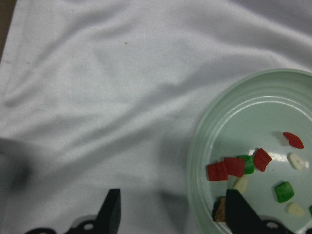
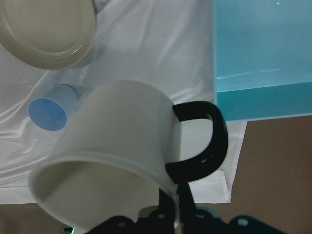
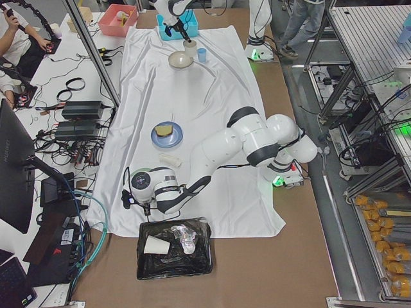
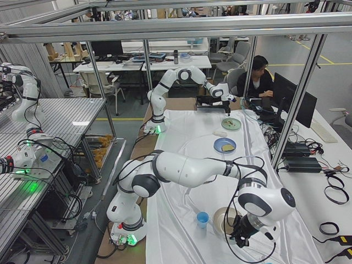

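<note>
My left gripper stands open over the white cloth beside a green plate [image 1: 248,126] holding several red, green and pale pieces and a brown one. In the right wrist view my right gripper is shut on the rim of a white mug [image 2: 112,126] with a black handle, near a blue cup [image 2: 47,114], a beige plate [image 2: 44,34] and a blue bin [image 2: 263,102]. A blue plate [image 3: 177,138] with a yellow block [image 3: 164,130] lies mid-table.
A black-lined tray [image 3: 173,263] at the near end holds a white cup [image 3: 156,245] and crumpled silvery material. A pale wrapped item [image 3: 169,160] lies near the blue plate. The cloth between the two ends is mostly clear.
</note>
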